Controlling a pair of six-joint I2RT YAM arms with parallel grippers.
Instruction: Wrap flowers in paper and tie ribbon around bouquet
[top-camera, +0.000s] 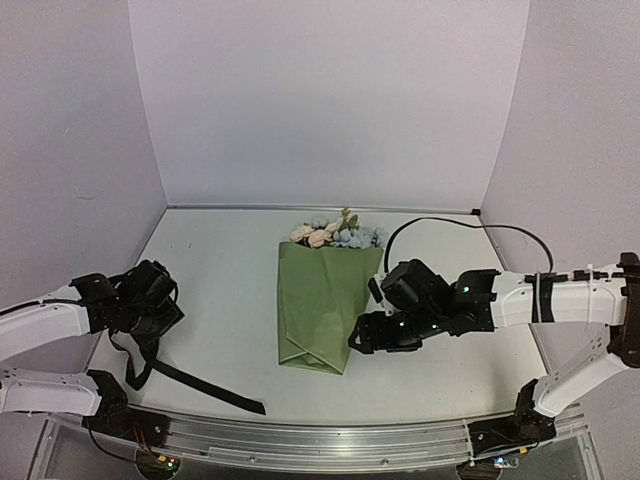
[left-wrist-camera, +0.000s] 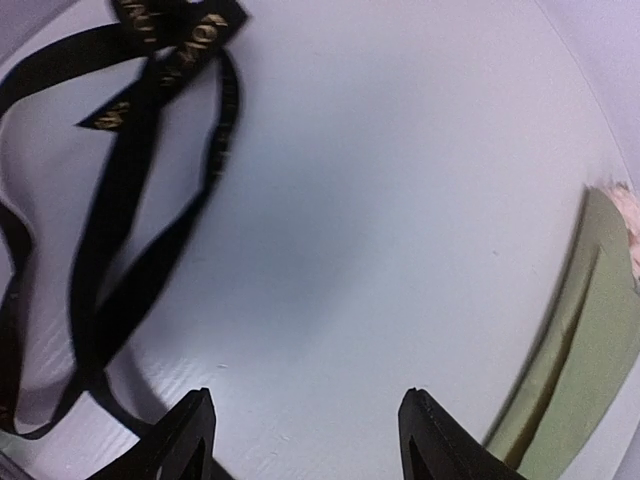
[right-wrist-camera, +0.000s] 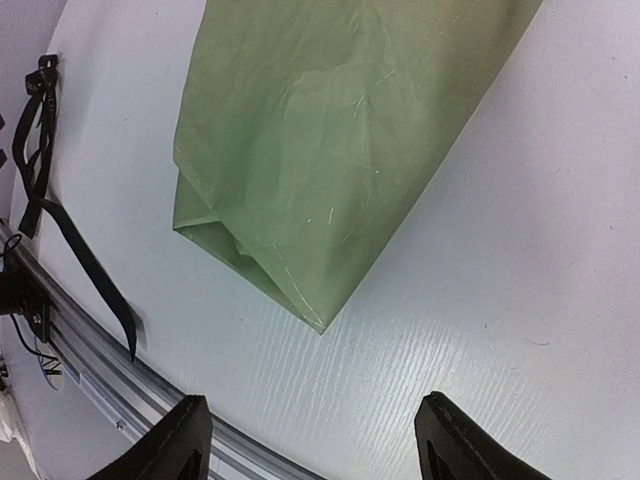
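Observation:
The bouquet lies in the middle of the table, its peach and blue flowers (top-camera: 340, 234) spilling from the top of a green wrap (top-camera: 325, 300). In the right wrist view the wrap (right-wrist-camera: 310, 150) narrows to a folded lower corner. A long black ribbon (top-camera: 210, 387) rests on the left side, partly under my left arm; its loops (left-wrist-camera: 115, 200) fill the left of the left wrist view. My left gripper is open above bare table, right of those loops. Beside the wrap's lower right edge, my right gripper is open and empty.
A metal rail (top-camera: 330, 440) runs along the table's front edge. Grey walls (top-camera: 330, 100) enclose the back and sides. Bare table lies between the ribbon and the wrap, and to the right of the flowers.

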